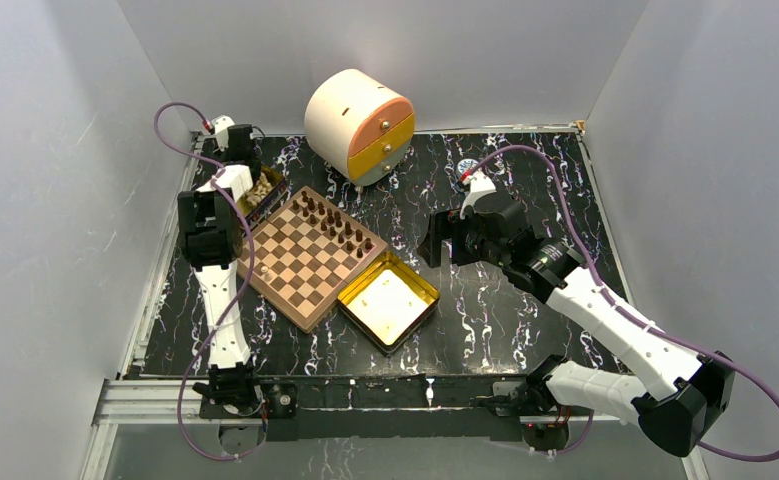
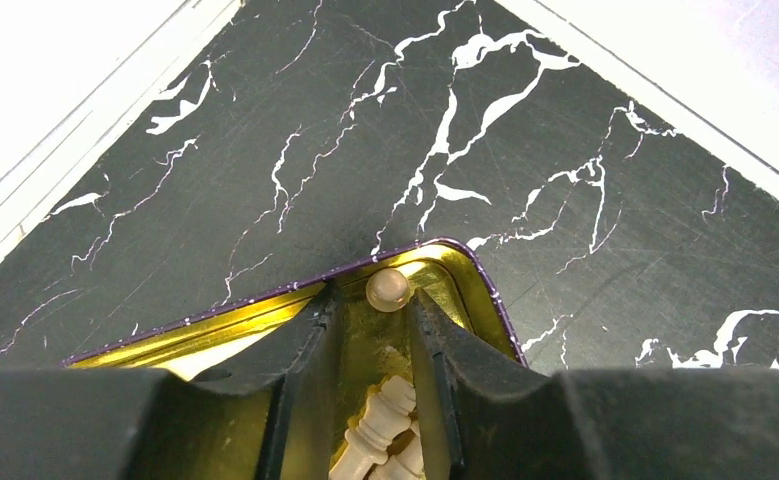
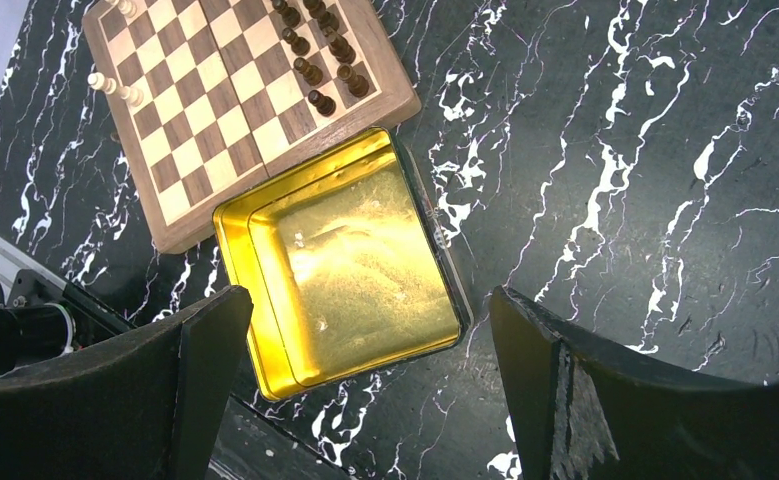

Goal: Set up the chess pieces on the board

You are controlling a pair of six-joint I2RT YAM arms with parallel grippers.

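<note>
The wooden chessboard (image 1: 303,258) lies left of the table's middle, with dark pieces (image 1: 348,233) in rows along its right side. White pieces (image 3: 115,88) are few, near its opposite edge. A gold tray at the back left (image 2: 452,262) holds light pieces (image 2: 377,425). In the left wrist view my left gripper stands open over that tray's corner, and a round-topped light piece (image 2: 388,289) shows between its fingertips, not gripped. My right gripper is open with nothing in it, high above the table right of the board.
An empty gold tray (image 3: 350,262) sits against the board's near right corner. A cream drum-shaped cabinet with coloured drawers (image 1: 361,124) stands at the back. The right half of the marbled table (image 1: 485,320) is mostly clear.
</note>
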